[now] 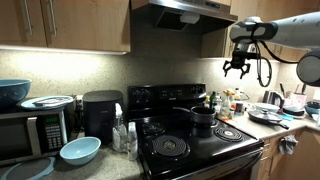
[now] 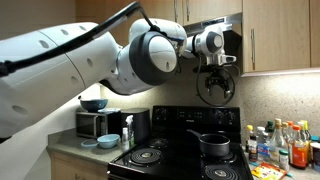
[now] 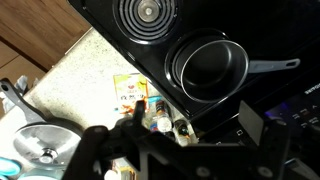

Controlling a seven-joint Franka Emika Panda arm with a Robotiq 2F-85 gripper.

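High above the right side of the stove, my gripper [image 1: 236,73] hangs pointing down. Its fingers stand apart with only air between them, so it is open. In the wrist view the dark fingers of the gripper reach in from the bottom edge. Below it, a black pot [image 3: 210,72] with a grey handle sits on a rear part of the stove [image 1: 190,150]. The pot [image 2: 214,145] is upright, well below and apart from the gripper; its inside looks empty from above.
Several bottles [image 2: 298,148] crowd the counter right of the stove, with a lidded pan [image 1: 265,113] farther right. Left of the stove are spray bottles [image 1: 119,130], a light blue bowl [image 1: 80,151] and a microwave [image 1: 32,136]. The range hood [image 1: 180,16] overhangs the stove.
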